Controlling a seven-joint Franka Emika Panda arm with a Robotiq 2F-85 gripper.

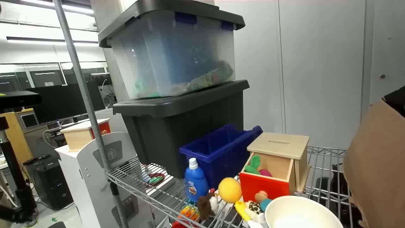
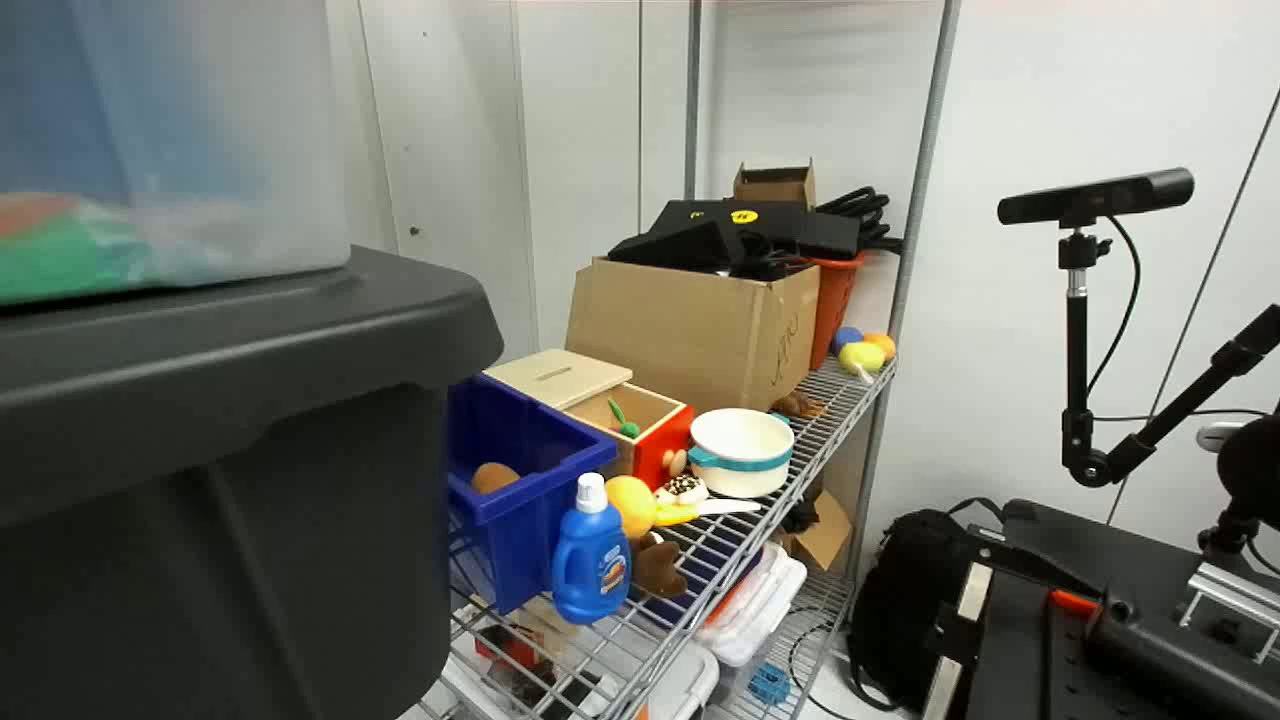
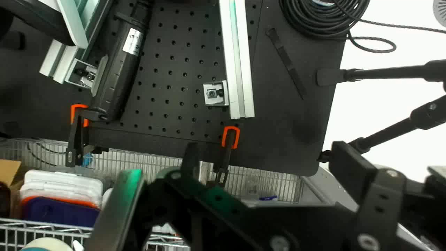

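My gripper shows only in the wrist view, above the black table edge. Its dark fingers (image 3: 351, 157) stand wide apart, so it looks open, with nothing held between them. Neither exterior view shows it. On the wire shelf stand a blue bin (image 1: 227, 146), a blue detergent bottle (image 2: 591, 552) and a wooden box (image 1: 278, 145) with a red-fronted drawer (image 1: 262, 186) pulled out. Green and magenta toys lie in the drawer. An orange ball (image 1: 230, 190), a yellow-handled knife (image 2: 696, 511), a brown toy (image 2: 656, 564) and a white pot (image 2: 740, 440) sit in front.
Two large storage tubs, a clear one (image 1: 174, 57) on a dark one (image 1: 186, 129), rise beside the bin. A cardboard box (image 2: 678, 330) stands behind the pot. Below my gripper, the black table (image 3: 288, 125) carries metal rails, orange-ended clamps and a cable coil (image 3: 324, 16).
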